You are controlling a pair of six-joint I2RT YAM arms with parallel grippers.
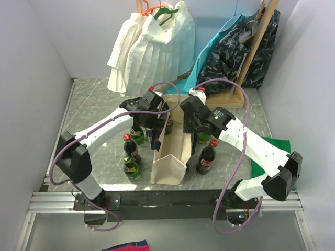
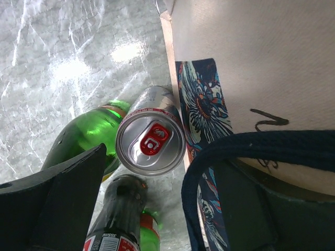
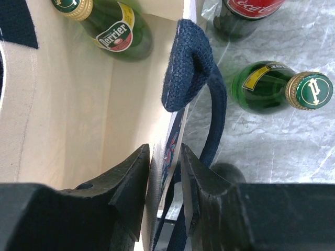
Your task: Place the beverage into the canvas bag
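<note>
The open cream canvas bag [image 1: 175,144] stands mid-table, a green Perrier bottle [image 3: 123,34] inside it. My right gripper is shut on the bag's side rim, the cloth pinched between its fingers. In the left wrist view, a silver can [image 2: 152,144] with a red tab stands against the bag's outer wall. My left gripper is part open above it, the can showing between its spread fingers. The bag's dark blue handle [image 2: 246,141] crosses in front of the left gripper's right finger. Contact with the can cannot be seen.
Left of the bag stand a green bottle [image 2: 86,133], a cola bottle [image 1: 131,148] and another green bottle [image 1: 132,167]. On the right are a cola bottle [image 1: 206,158] and a green bottle [image 3: 282,89]. Clothes [image 1: 152,47] hang behind.
</note>
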